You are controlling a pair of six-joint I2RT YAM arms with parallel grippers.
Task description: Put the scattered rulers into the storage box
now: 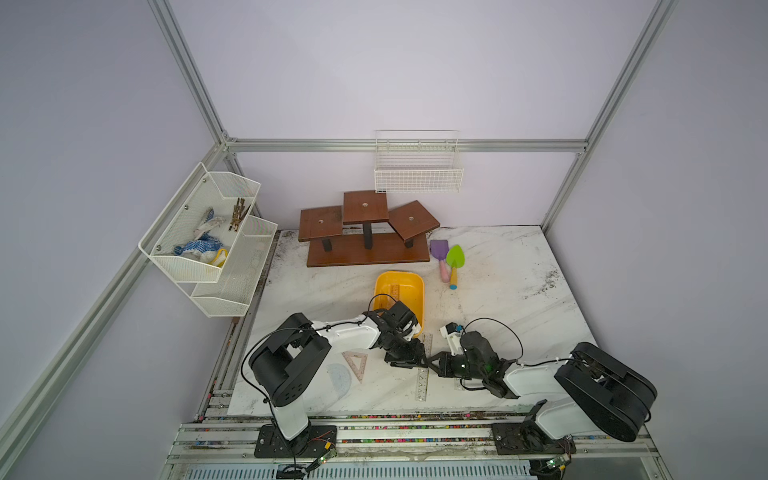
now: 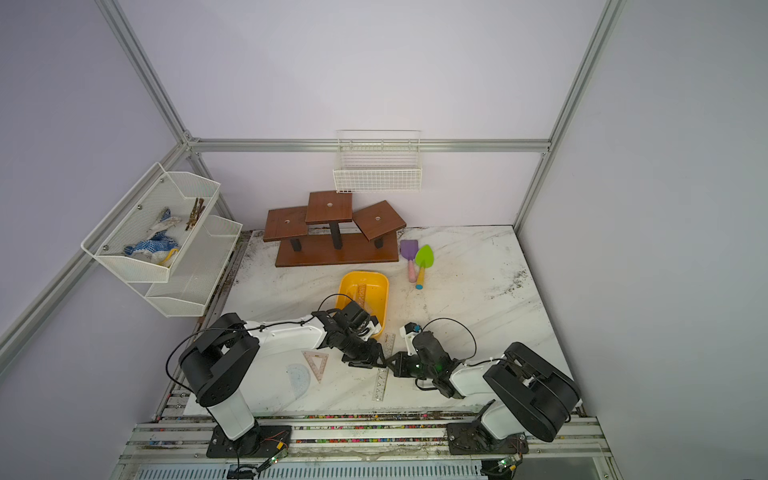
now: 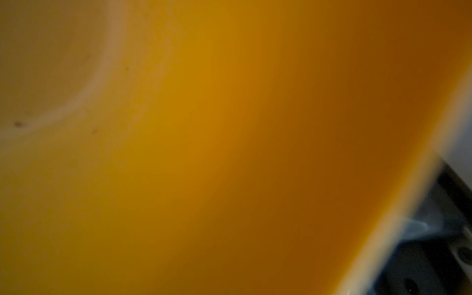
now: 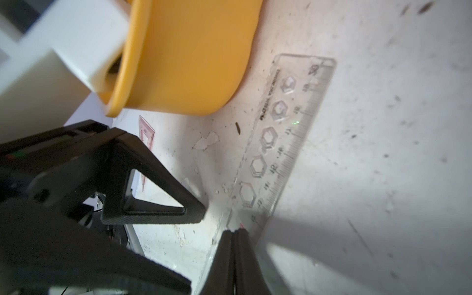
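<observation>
A clear straight ruler lies flat on the table, its far end near the yellow box. Over its middle, my right gripper is shut, nothing showing between its fingers; whether it touches the ruler is unclear. From the left comes my left gripper, its fingers apart at the ruler's left edge, holding nothing visible. Inside the box an orange-tinted ruler shows. A pinkish triangle and a clear round protractor lie left. Box wall fills the left wrist view, hiding that gripper's tips.
My left forearm stands against the box's near side. Purple and green toy shovels lie behind, beside a brown wooden stand. The table's right side is clear. Both grippers are very close together.
</observation>
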